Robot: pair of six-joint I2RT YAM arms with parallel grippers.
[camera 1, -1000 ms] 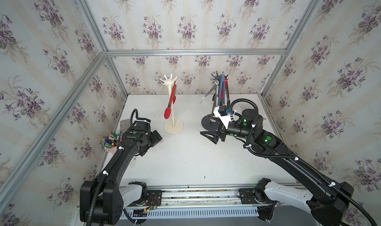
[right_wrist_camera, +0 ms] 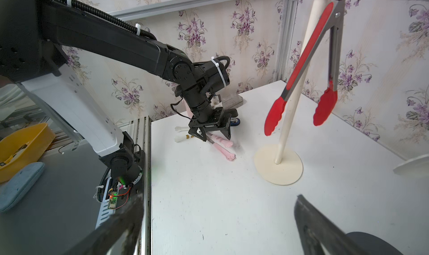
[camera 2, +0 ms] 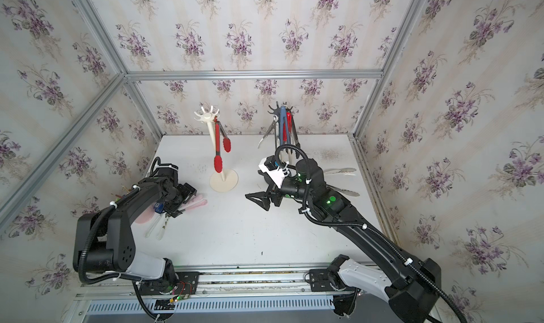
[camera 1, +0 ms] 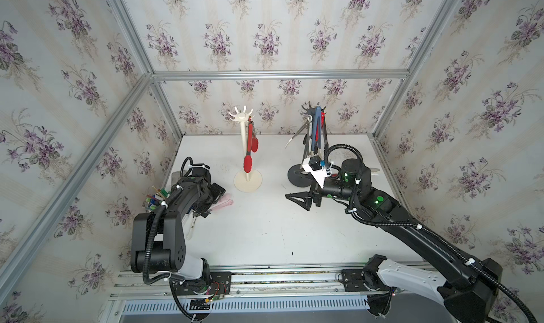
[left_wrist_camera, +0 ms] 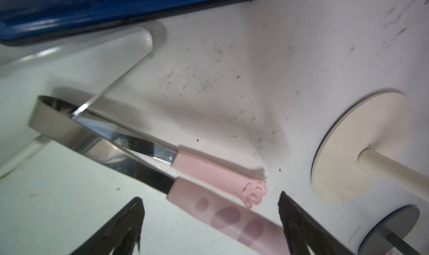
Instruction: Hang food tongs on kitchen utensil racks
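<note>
Pink-handled tongs with metal arms (left_wrist_camera: pixel 219 174) lie on the table at the left, one handle marked with a paw. Over them hovers my left gripper (camera 1: pixel 214 203); its fingers (left_wrist_camera: pixel 123 226) stand apart, with the pink handles showing between and ahead of them, not held. Red-tipped tongs (right_wrist_camera: pixel 303 62) hang from the cream rack (camera 1: pixel 243 131), which has hooks on top. My right gripper (camera 1: pixel 297 203) is open and empty above the table's middle. Behind it, the dark rack (camera 1: pixel 298 175) carries several utensils, partly covered by the right arm.
White tongs (left_wrist_camera: pixel 107 71) and a blue-handled item (left_wrist_camera: pixel 125 6) lie beside the pink tongs. A cup of pens (camera 1: pixel 155 199) stands at the far left. Flat utensils (camera 2: pixel 340 181) lie at the right. The table's front middle is clear.
The red tongs swing on the cream rack, ending up with their tips before its pole. My left arm has shifted and turned, so more of the pink tongs shows. The right arm stays almost still.
</note>
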